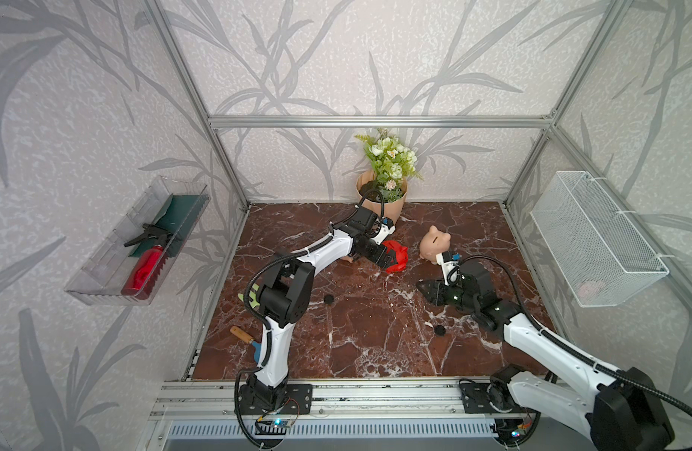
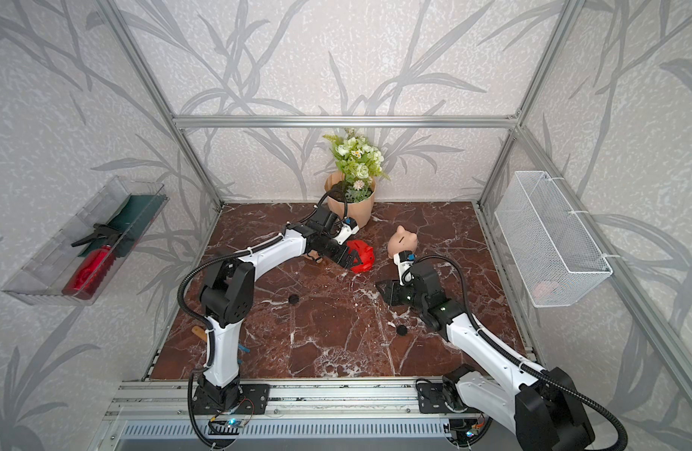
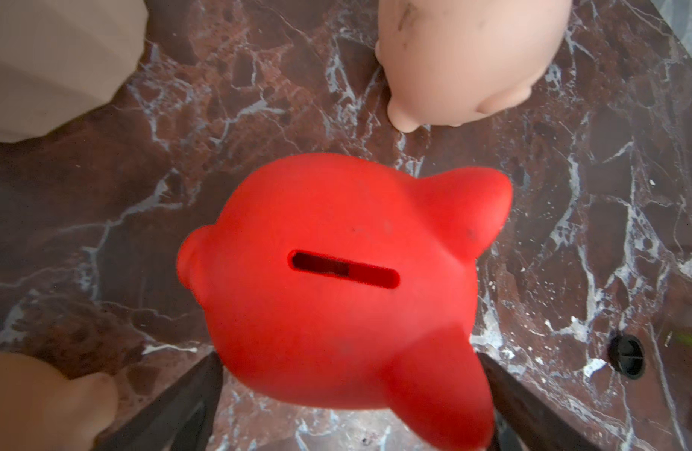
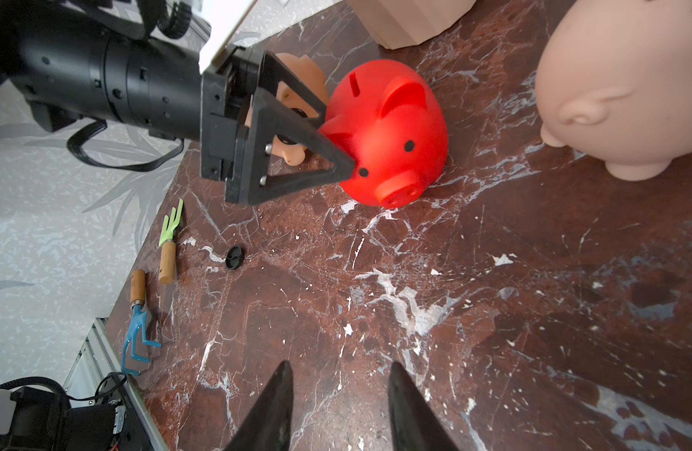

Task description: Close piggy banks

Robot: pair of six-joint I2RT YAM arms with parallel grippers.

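Note:
The red piggy bank stands upright, coin slot up, in front of the flowerpot. My left gripper is open at it, its fingers spread on either side of the pig's lower part in the left wrist view. A pink piggy bank stands upright to its right. Left of the red one, another pink piggy bank is largely hidden behind the left gripper. Black plugs lie on the table. My right gripper hovers over bare table, part open, nothing between its fingers.
A flowerpot stands at the back. Garden tools, a green fork and a blue rake, lie at the left edge. Wall baskets hang at both sides. The table's middle front is clear.

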